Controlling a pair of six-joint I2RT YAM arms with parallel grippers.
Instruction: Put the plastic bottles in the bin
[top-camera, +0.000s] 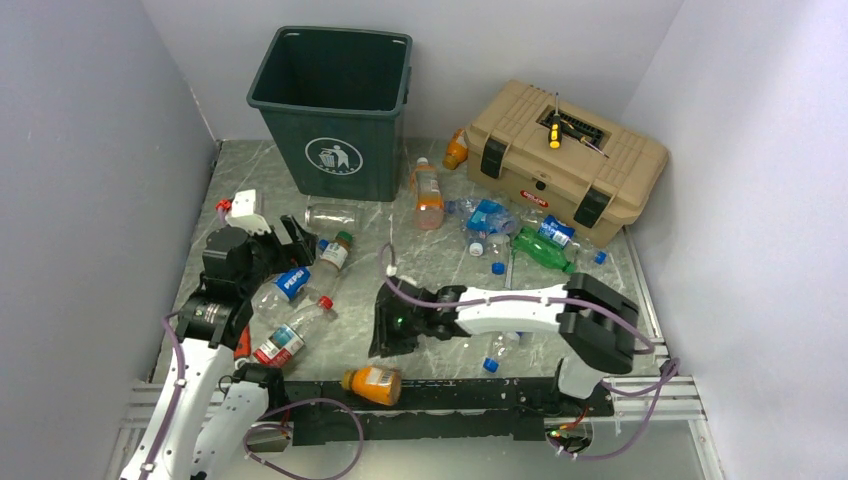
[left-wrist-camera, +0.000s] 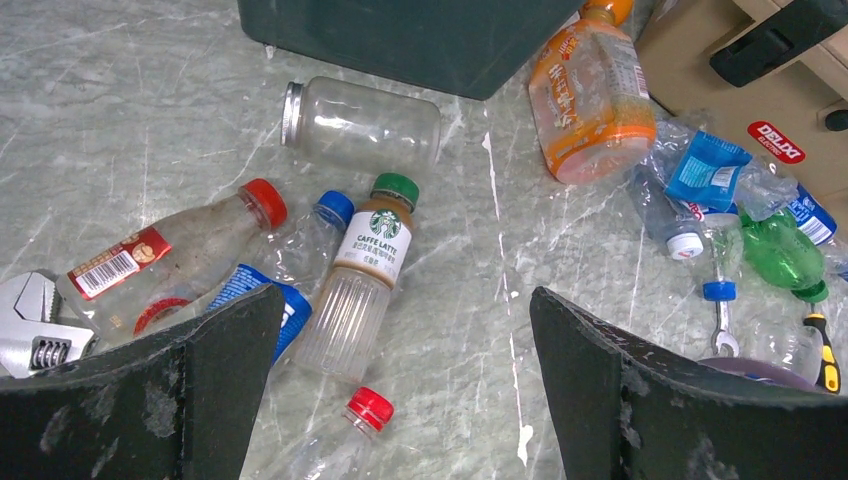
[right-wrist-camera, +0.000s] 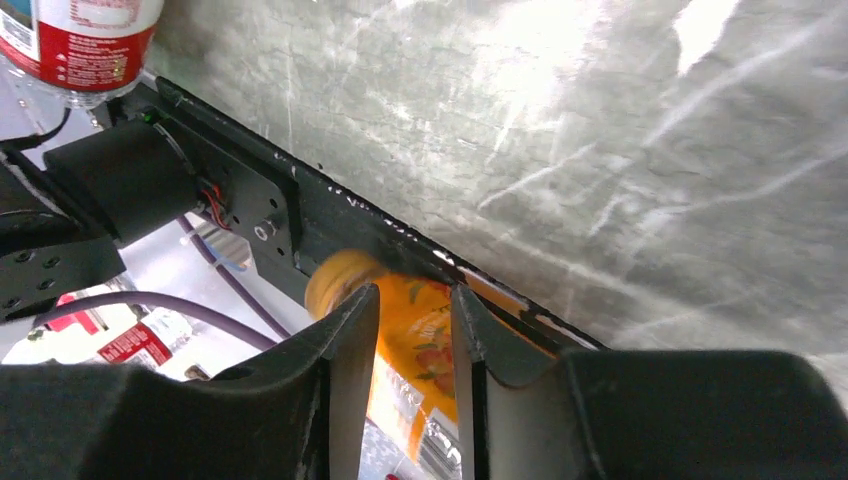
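An orange bottle (top-camera: 372, 385) lies on the black front rail, just below my right gripper (top-camera: 385, 342). In the right wrist view, that bottle (right-wrist-camera: 410, 350) shows behind the two close-set fingertips (right-wrist-camera: 365, 305); whether they touch it is unclear. My left gripper (top-camera: 298, 240) is open over bottles at the left, including a Starbucks bottle (left-wrist-camera: 375, 240), a Pepsi bottle (top-camera: 290, 285) and a red-capped bottle (top-camera: 285, 340). More plastic bottles, including a green one (top-camera: 540, 250), lie at the right. The green bin (top-camera: 340, 170) stands at the back.
A tan toolbox (top-camera: 560, 170) with tools on top fills the back right. A glass jar (left-wrist-camera: 365, 125) lies before the bin, and a wrench (left-wrist-camera: 30, 330) at the left. The centre of the table is mostly clear, with walls around it.
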